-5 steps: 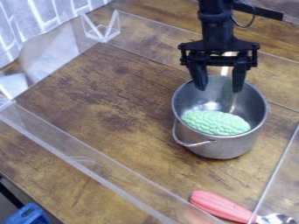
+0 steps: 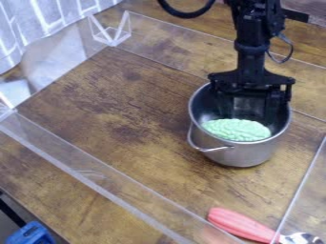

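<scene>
A steel pot (image 2: 235, 151) with a wire handle stands on the right half of the wooden table. A light green, bumpy object (image 2: 235, 130) lies inside it. My black gripper (image 2: 249, 103) comes down from the top into the back of the pot, its fingers partly hidden by the dark interior and rim, so I cannot tell whether it holds anything.
A spoon with a red handle (image 2: 245, 224) lies at the front right. Clear plastic walls (image 2: 90, 172) border the work area. The left and middle of the wooden table (image 2: 114, 105) are bare. A blue object (image 2: 32, 236) sits at the bottom left corner.
My gripper has moved down and a little to the right, lower into the back of the pot. The green object looks slightly shifted.
</scene>
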